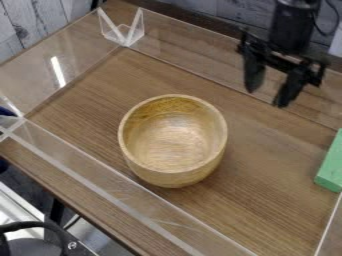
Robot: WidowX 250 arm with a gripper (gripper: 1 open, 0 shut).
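The black gripper (271, 75) is at the upper right, blurred, hanging above the wooden surface; its fingers cannot be made out clearly. A round wooden bowl (171, 140) sits at the centre. A green object (329, 163) lies at the right edge, below and right of the gripper.
A clear plastic piece (122, 27) stands at the upper left. Transparent strips run along the left and lower edges of the surface. Black cables (34, 230) show at the bottom left. The wood left of and below the gripper is bare except for the wooden bowl.
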